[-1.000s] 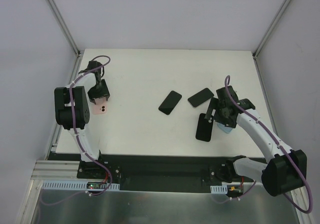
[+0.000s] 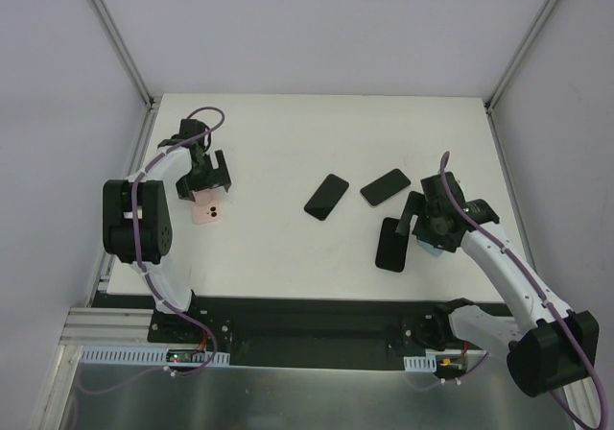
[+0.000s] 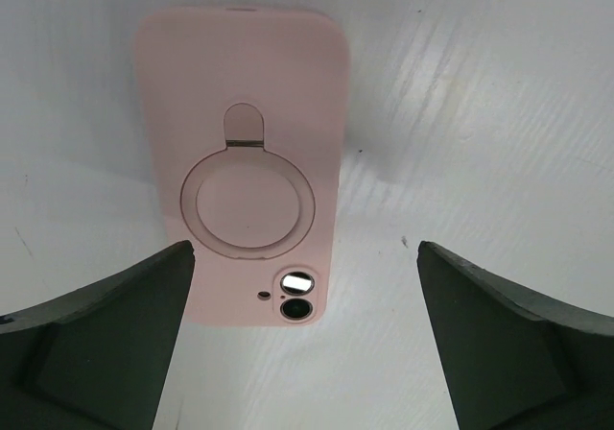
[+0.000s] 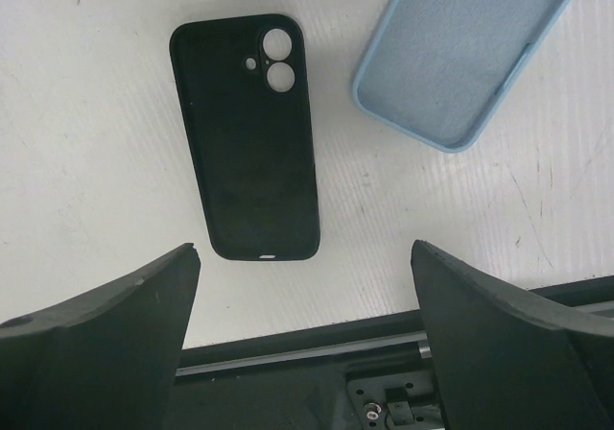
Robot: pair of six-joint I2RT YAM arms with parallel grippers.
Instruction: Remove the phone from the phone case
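A pink phone case (image 3: 240, 75) with a ring on its back and camera lenses showing lies face down at the table's left, with my open left gripper over it, fingers to either side. My right gripper is open above the right part of the table, over an empty black case (image 4: 254, 171) and near an empty light blue case (image 4: 460, 56), with nothing between its fingers.
Two dark phones (image 2: 326, 196) (image 2: 385, 187) lie apart in the middle and right of the white table. The middle back and front left of the table are clear. Walls bound both sides.
My left gripper moved slightly right over the pink case. The right arm has shifted slightly rightward.
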